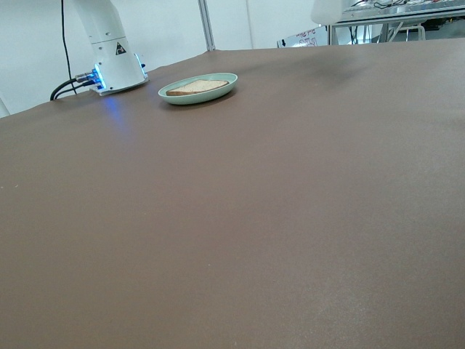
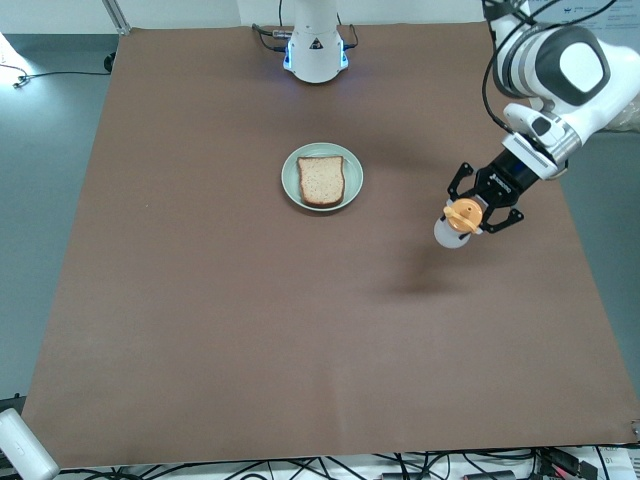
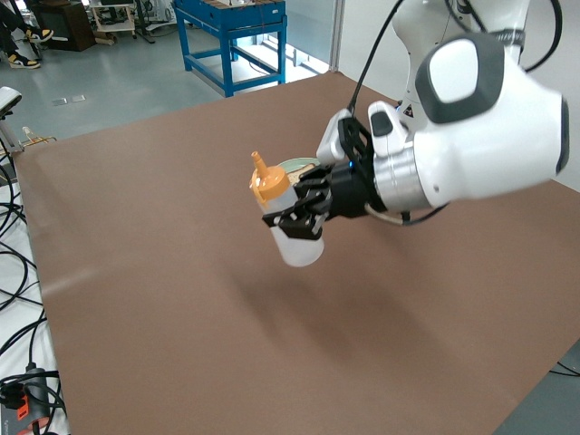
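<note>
My gripper (image 2: 478, 208) (image 3: 292, 204) is shut on a translucent squeeze bottle (image 2: 451, 236) (image 3: 299, 243) with an orange nozzle cap (image 2: 464, 214) (image 3: 270, 181), held in the air over the right side of the table in the left view. A slice of bread (image 2: 320, 180) (image 1: 195, 86) lies on a pale green plate (image 2: 352, 182) (image 1: 225, 77), apart from and to the left of the bottle. In the right view the plate is mostly hidden behind the bottle and gripper.
A white robot base (image 2: 314, 55) (image 1: 120, 66) with cables stands at the back of the brown table (image 2: 250, 320). Cables run along the table's front edge. The table's middle and front are clear.
</note>
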